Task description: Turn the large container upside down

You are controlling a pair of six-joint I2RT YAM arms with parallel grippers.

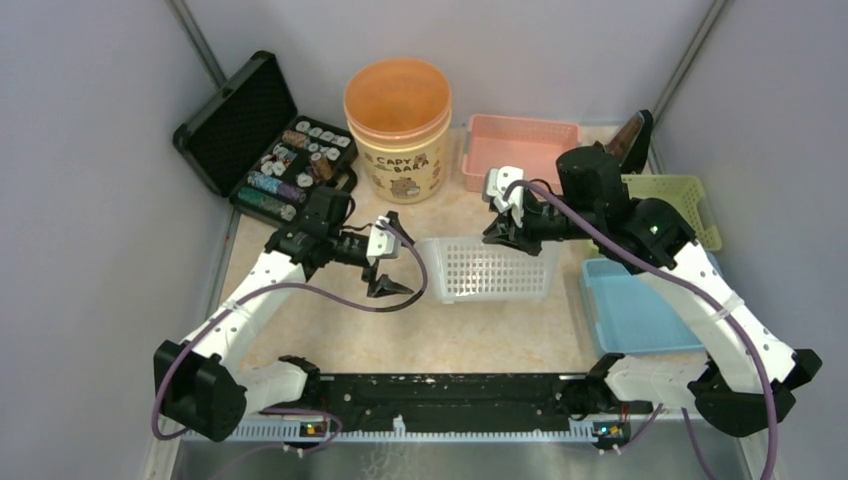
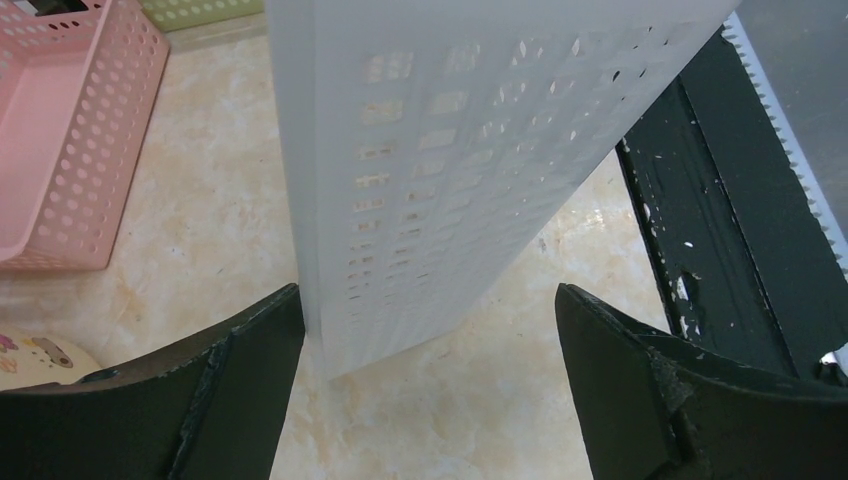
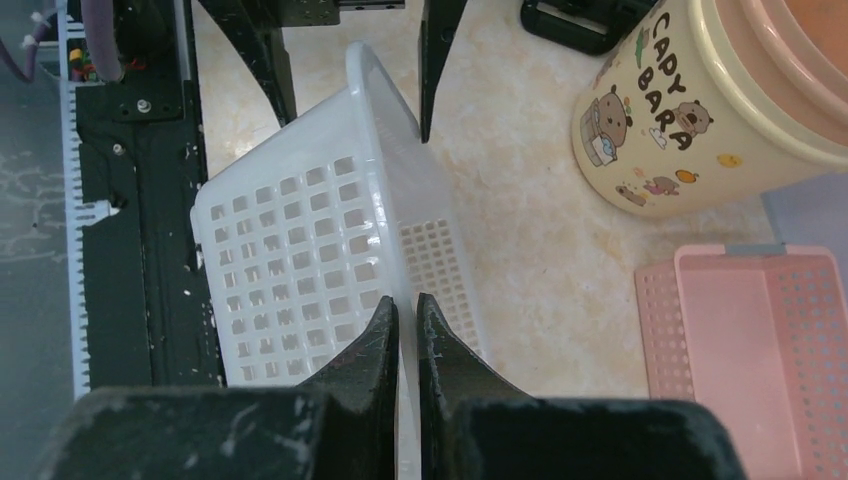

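The large container, a white perforated basket [image 1: 490, 275], hangs tipped on its side over the middle of the table in the top view. My right gripper is shut on its rim, which runs between the two fingertips in the right wrist view. At the basket's left end my left gripper [image 1: 405, 255] stands open. In the left wrist view the white basket [image 2: 410, 200] reaches down between its widely parted fingers, one finger [image 2: 240, 350] close against the basket's edge; whether they touch I cannot tell.
A capybara bucket [image 1: 400, 170] and a pink basket [image 1: 520, 183] stand at the back. Right lie a green basket [image 1: 690, 190] and a blue tray [image 1: 640, 340]. An open black case [image 1: 262, 165] sits back left. The front table is clear.
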